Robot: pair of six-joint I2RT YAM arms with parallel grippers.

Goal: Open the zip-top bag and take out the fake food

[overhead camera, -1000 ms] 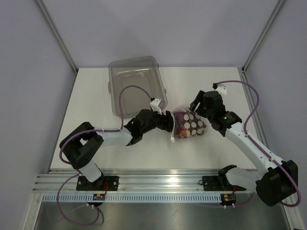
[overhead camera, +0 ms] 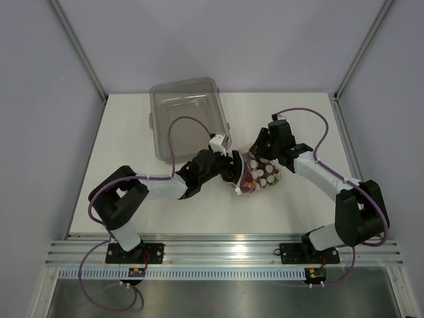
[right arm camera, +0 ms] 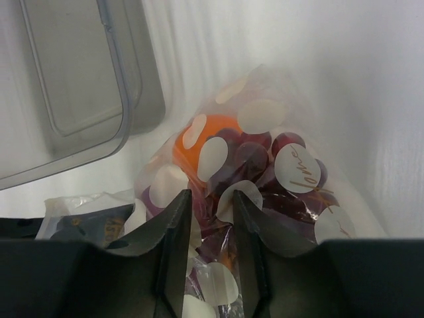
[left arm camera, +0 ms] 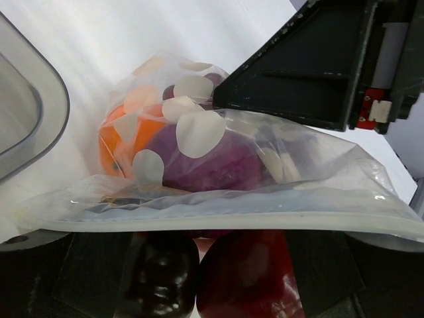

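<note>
The clear zip-top bag (overhead camera: 262, 177), printed with white dots, holds purple, orange and dark red fake food (left arm camera: 205, 159) (right arm camera: 205, 142). Its zip edge (left arm camera: 218, 222) runs across the left wrist view, with dark and red shiny pieces (left arm camera: 245, 278) below it. My left gripper (overhead camera: 231, 165) is at the bag's left end, open, its fingers partly hidden by the bag. My right gripper (overhead camera: 261, 147) is over the bag's upper part, fingertips a short gap apart, close above the plastic; whether they touch it I cannot tell.
A clear plastic container (overhead camera: 155, 126) (right arm camera: 122, 79) stands behind and left of the bag, close to my left gripper. White table (overhead camera: 119, 159) is free to the left, at the front and at the back right.
My right gripper and arm have moved left across the bag. My left gripper and arm have shifted slightly to the right.
</note>
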